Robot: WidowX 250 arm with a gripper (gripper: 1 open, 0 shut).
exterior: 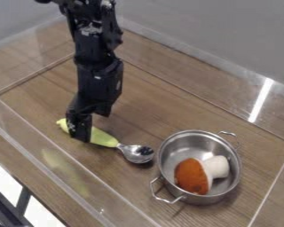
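Note:
My black gripper (88,120) hangs low at the left of the wooden table, open, its fingers around or just over the handle of a spoon with a yellow-green handle (104,139) and a silver bowl (138,153). Whether the fingers touch the handle I cannot tell.
A steel pot (180,147) with side handles stands at the right, holding a toy mushroom with an orange cap (193,177) and a white stem (216,167). A clear barrier runs along the front left, and walls bound the back. The middle and back of the table (180,97) are clear.

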